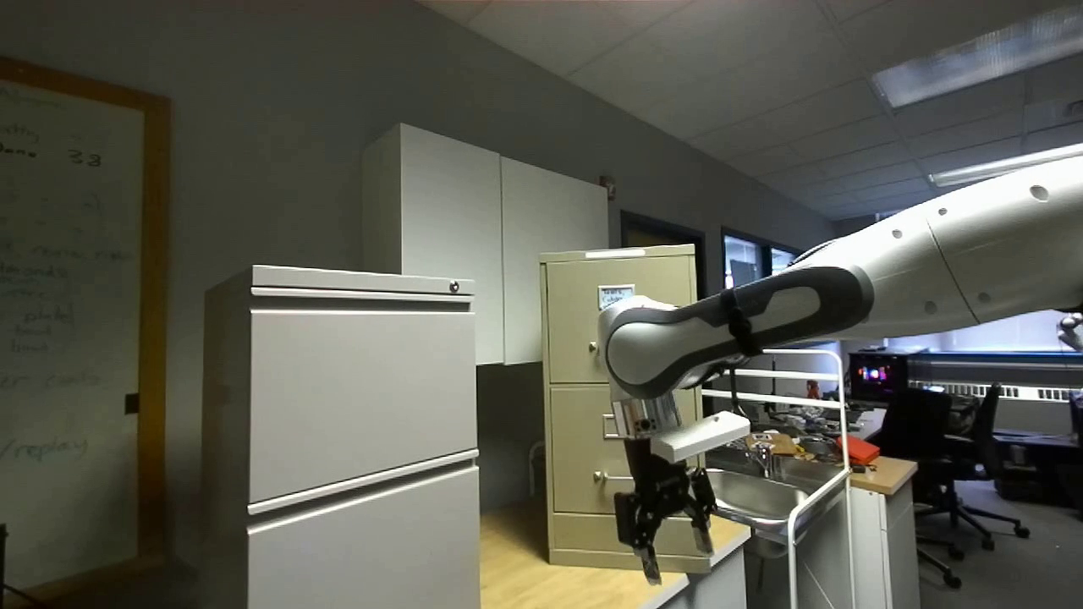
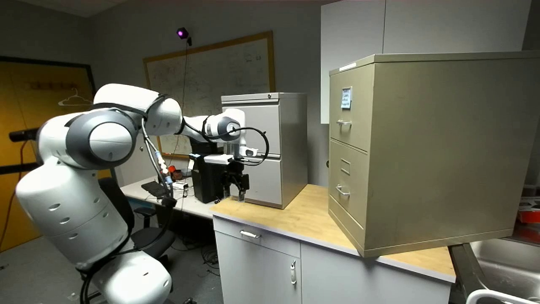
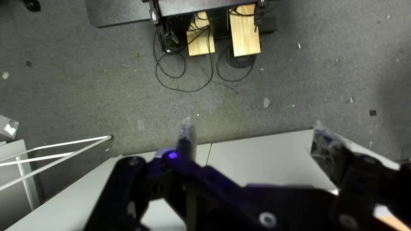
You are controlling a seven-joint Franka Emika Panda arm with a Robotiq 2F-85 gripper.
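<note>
My gripper (image 1: 677, 568) points downward, its black fingers spread apart and nothing between them. In the wrist view the gripper is open over the floor and the counter's front edge. A grey filing cabinet (image 2: 253, 124) with two drawers stands behind the gripper in exterior view 2, and a beige filing cabinet (image 2: 450, 152) is on the counter's right part. Seen from exterior view 1, the beige cabinet (image 1: 579, 315) is partly hidden by my arm. All visible drawers are closed.
Bare wooden counter (image 2: 316, 210) lies between the two cabinets. A white rail (image 1: 848, 426) and a metal sink (image 1: 761, 497) are beyond the beige cabinet. White wall cupboards (image 1: 452, 233) hang above. Cables (image 3: 188, 90) lie on the floor.
</note>
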